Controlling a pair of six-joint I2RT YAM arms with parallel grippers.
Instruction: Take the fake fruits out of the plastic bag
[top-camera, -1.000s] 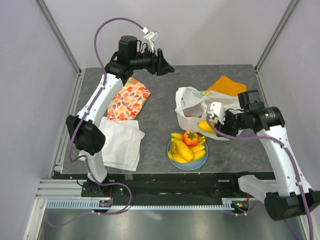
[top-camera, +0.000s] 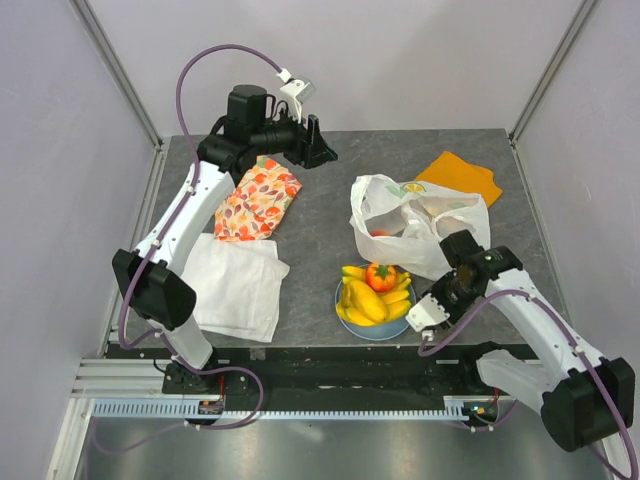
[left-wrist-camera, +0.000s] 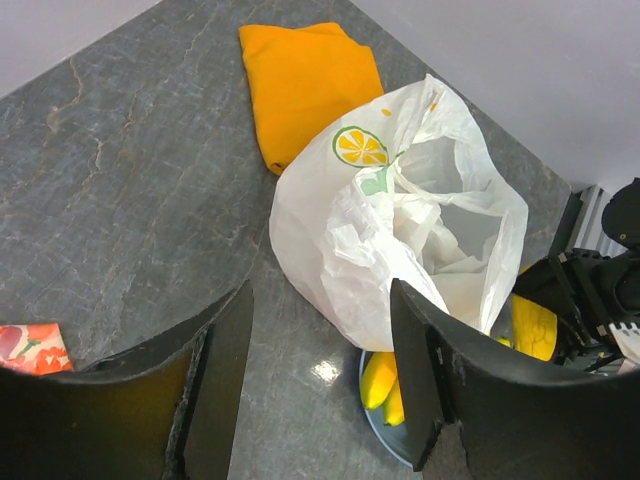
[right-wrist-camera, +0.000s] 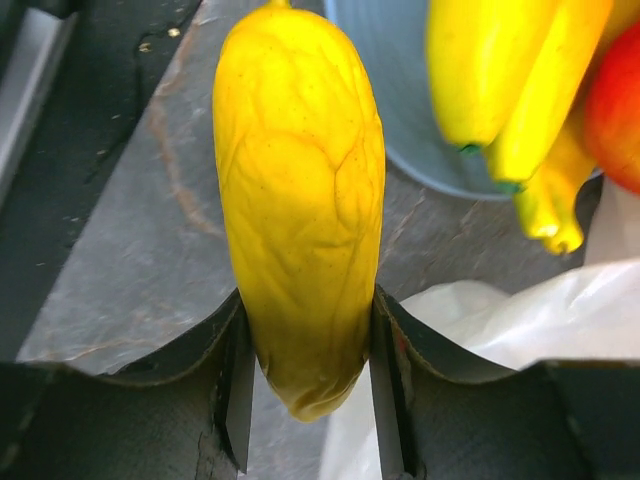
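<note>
The white plastic bag (top-camera: 430, 258) lies crumpled at the right of the table, its mouth spread, with a red fruit (top-camera: 381, 233) showing inside. A long yellow fruit (right-wrist-camera: 300, 190) is between the fingers of my right gripper, which is shut on it beside the bowl, near the table's front edge. From above, the arm mostly hides that fruit. The blue bowl (top-camera: 368, 332) holds several yellow fruits (top-camera: 366, 300) and an orange-red one (top-camera: 380, 277). My left gripper hovers at the back, its fingers apart and nothing between them.
An orange cloth (top-camera: 462, 177) lies behind the bag. At the left are a patterned fruit-print cloth (top-camera: 257, 200) and a white cloth (top-camera: 235, 285). Bare table shows between these cloths and the bag.
My right gripper has come from over the bag toward the front edge with the yellow fruit. The left arm has drifted slightly left.
</note>
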